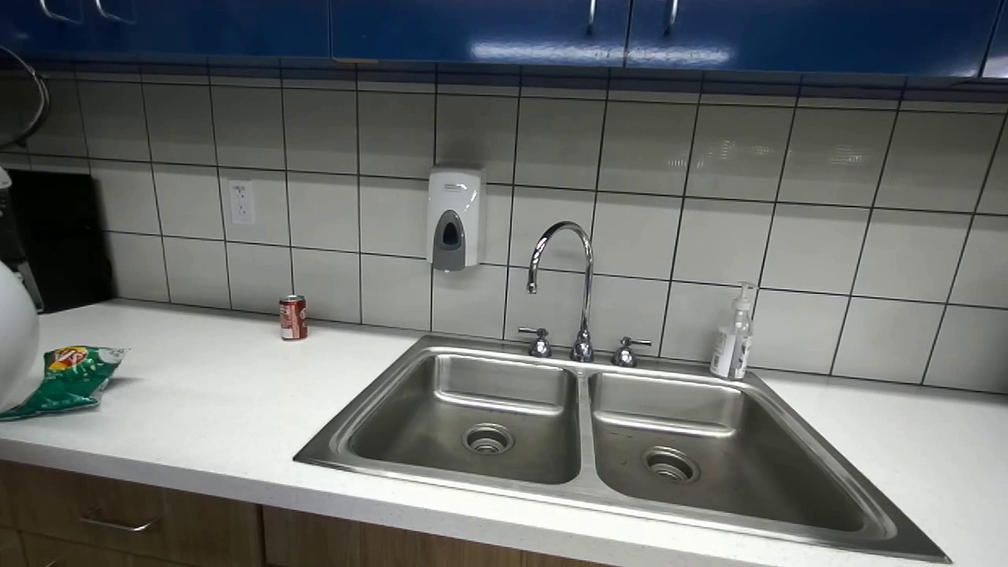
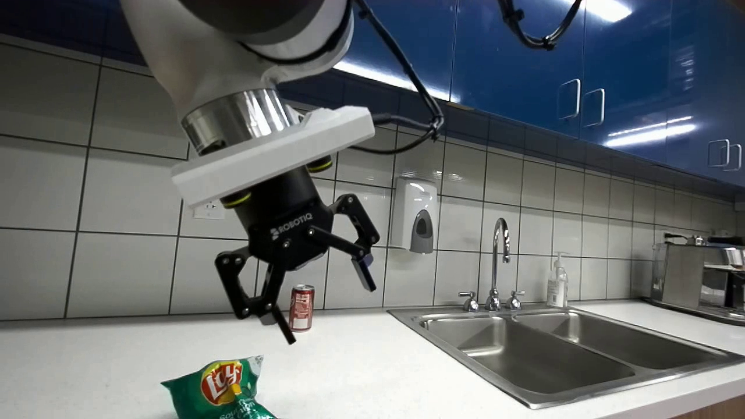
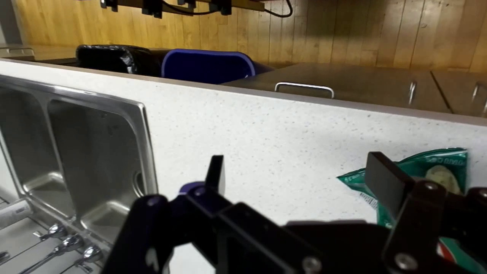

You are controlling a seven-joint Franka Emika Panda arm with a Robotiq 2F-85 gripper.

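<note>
My gripper (image 2: pixel 326 306) hangs tilted above the counter, its fingers spread wide and nothing between them. In the wrist view the open gripper spans bare white counter, with one finger (image 3: pixel 385 182) overlapping the view of a green Lay's chip bag (image 3: pixel 445 176). That chip bag (image 2: pixel 209 387) lies on the counter below the gripper in exterior view 2, partly cut off by the frame. Against the back wall a red soda can (image 1: pixel 293 317) stands upright. The same can (image 2: pixel 301 307) shows behind my gripper's fingers.
A double steel sink (image 1: pixel 586 482) with a tall faucet (image 1: pixel 586 283) is set into the counter. A soap bottle (image 1: pixel 733 335) stands behind it, and a wall dispenser (image 1: pixel 457 217) hangs above. Counter between can and sink is clear. Blue cabinets (image 2: pixel 517 84) hang overhead.
</note>
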